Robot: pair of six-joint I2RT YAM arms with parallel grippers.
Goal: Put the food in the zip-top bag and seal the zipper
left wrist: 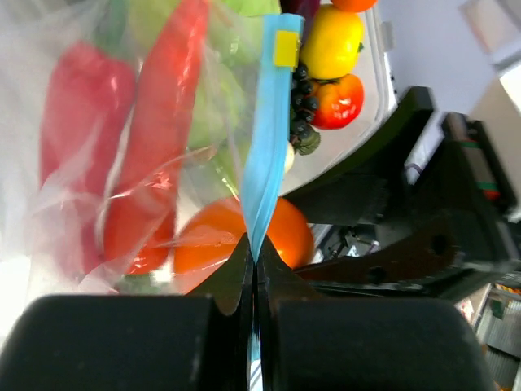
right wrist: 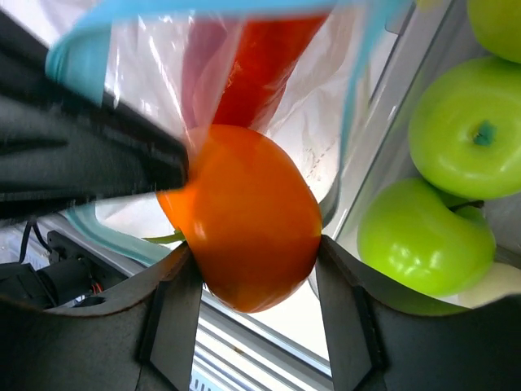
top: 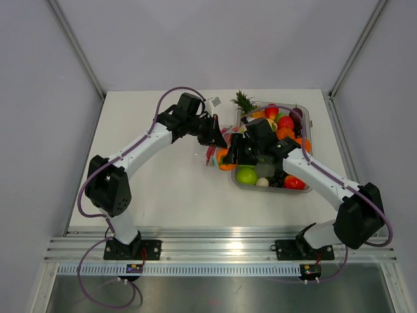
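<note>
My left gripper is shut on the light blue zipper edge (left wrist: 264,163) of the clear bag (top: 210,153), which holds red peppers (left wrist: 151,147) and other food. In the right wrist view an orange round fruit or vegetable (right wrist: 248,224) sits in the bag's opening, between the fingertips of my right gripper, which touch its lower sides. The left gripper's dark fingers reach in from the upper left of that view, beside the orange item.
A grey tray (top: 264,186) at the right holds a pineapple, apples (right wrist: 464,134), oranges, grapes and other produce. The table's left half (top: 137,195) is clear.
</note>
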